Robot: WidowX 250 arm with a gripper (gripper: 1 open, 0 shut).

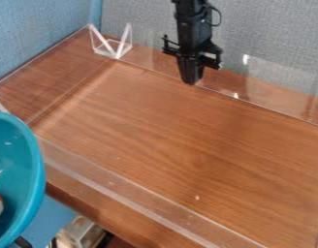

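My black gripper (190,68) hangs from the top of the view near the back of the wooden table (174,145), close to the transparent back edge. Its fingertips look close together, but whether it is shut or holds anything is unclear. A white wire-frame object (111,44) stands at the back left corner. A teal bowl (30,179) sits at the lower left, with a whitish round item partly visible inside it at the image edge.
Clear low rims run along the back and front-left of the table. The middle and right of the wooden surface are free. Grey and blue padded walls stand behind and to the left.
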